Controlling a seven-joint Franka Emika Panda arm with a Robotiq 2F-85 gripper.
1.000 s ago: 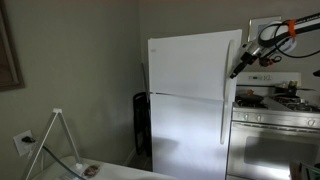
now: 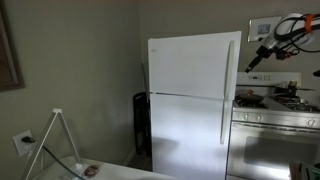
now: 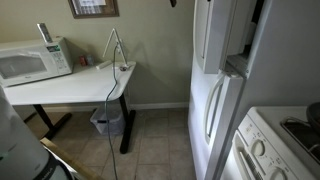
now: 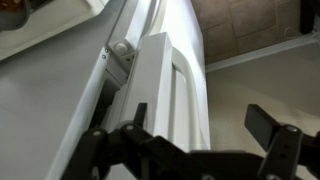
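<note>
A white two-door fridge (image 2: 188, 75) stands against the back wall, with handles along its right side. In exterior view 2 the upper door (image 3: 208, 35) appears to stand a little away from the fridge body, while the lower door (image 3: 207, 120) looks closed. My gripper (image 2: 251, 67) is in the air to the right of the upper handle, above the stove, apart from the fridge. In the wrist view the gripper has its fingers wide apart, nothing held between them. A white door handle (image 4: 182, 88) shows beyond them.
A stove (image 2: 270, 145) with pans on top stands right of the fridge. Across the room a white table (image 3: 75, 87) holds a microwave (image 3: 35, 62). The tiled floor (image 3: 158, 135) between is mostly clear, apart from a hanging cable.
Over the last second my gripper has moved right, away from the upper door's handle, and slightly up. No clear door movement shows in exterior view 1.
</note>
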